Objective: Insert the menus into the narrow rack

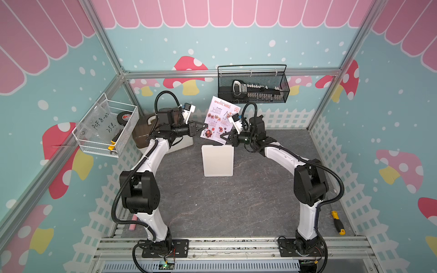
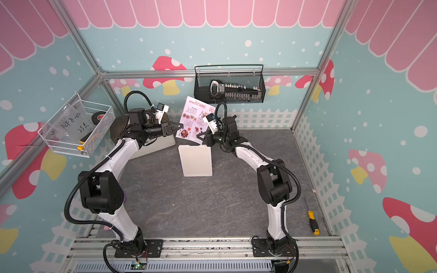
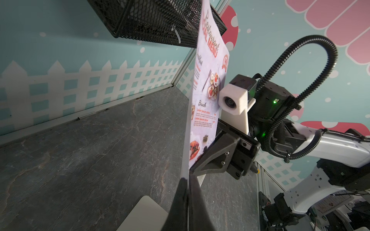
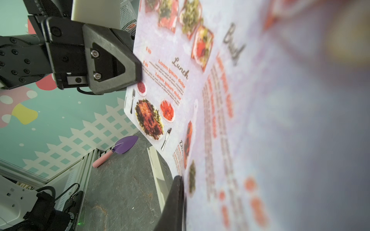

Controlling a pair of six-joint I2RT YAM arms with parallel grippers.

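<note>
A printed menu [image 1: 218, 116] is held up tilted behind the narrow white rack [image 1: 217, 161], its lower edge close to the rack's far top side. At its left edge my left gripper [image 1: 204, 126] is shut on the sheet; in the left wrist view the menu [image 3: 208, 88] runs edge-on down between the fingertips. The right gripper [image 1: 223, 135] is shut on the menu's lower right part. Seen from the right wrist, the bent sheet [image 4: 169, 77] hides one finger, while the other finger [image 4: 174, 204] lies against it. The rack's slot is hard to see.
A black mesh basket [image 1: 253, 86] hangs on the back wall, close behind the menu's top. To the left stands a brown case [image 1: 146, 129] under a white wire basket [image 1: 107, 127]. A screwdriver [image 1: 337, 223] lies front right. The table before the rack is clear.
</note>
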